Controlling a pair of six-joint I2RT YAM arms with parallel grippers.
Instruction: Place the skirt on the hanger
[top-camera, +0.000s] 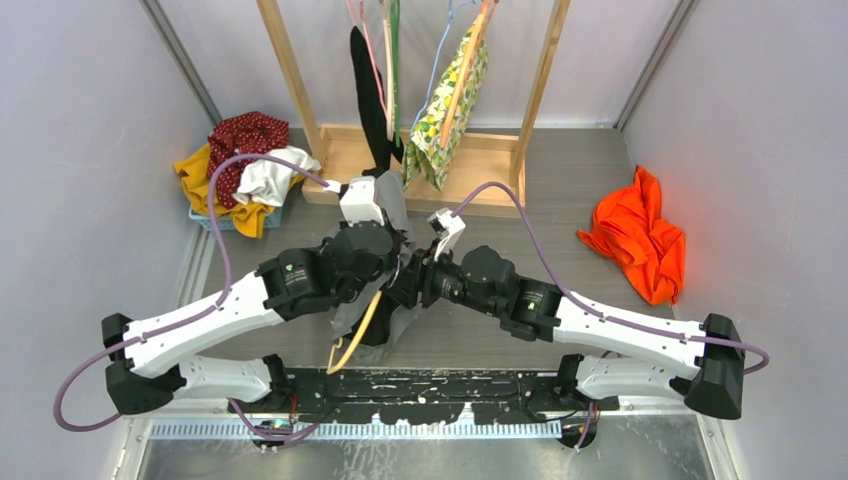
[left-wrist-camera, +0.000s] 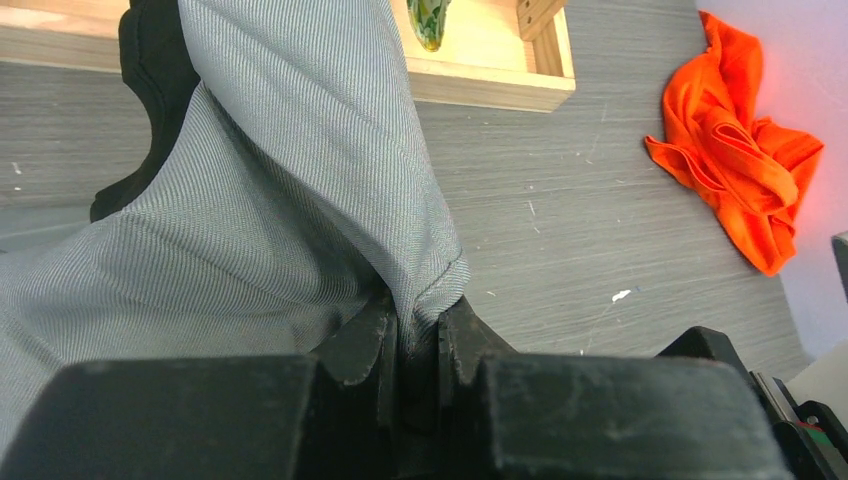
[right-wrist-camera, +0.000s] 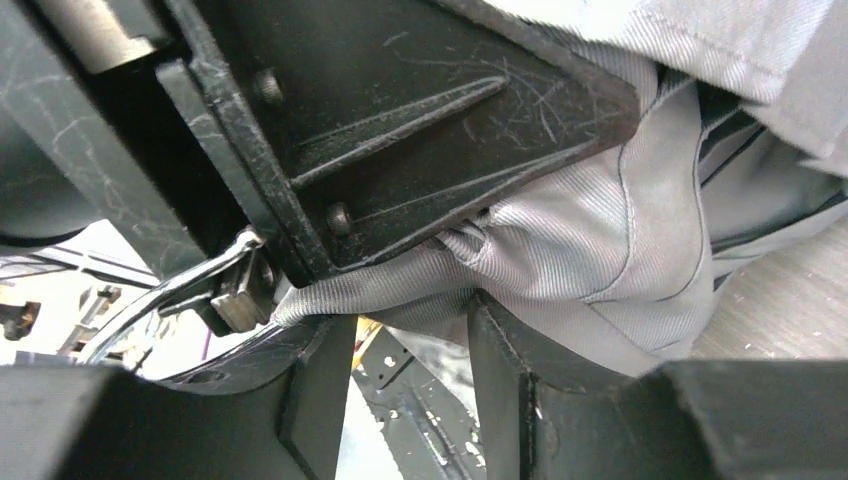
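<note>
The grey skirt (left-wrist-camera: 300, 150) bunches up between the close-set fingertips of my left gripper, which is part open and moving. In the top view, grey cloth (top-camera: 393, 203) shows around both hands near the table's middle. A yellow wooden hanger (top-camera: 356, 335) slants down toward the front edge from beneath the hands; its upper part is hidden. My right gripper stands open, its fingers apart just below the left gripper's dark finger (right-wrist-camera: 470, 130). Folds of the skirt (right-wrist-camera: 570, 240) lie at and beyond the right fingertips.
A wooden rack (top-camera: 490, 203) at the back carries a lemon-print garment (top-camera: 445, 125) and a black one (top-camera: 367, 90). An orange cloth (top-camera: 640, 240) lies on the right. A blue basket (top-camera: 233, 222) of clothes sits back left. The floor right of centre is clear.
</note>
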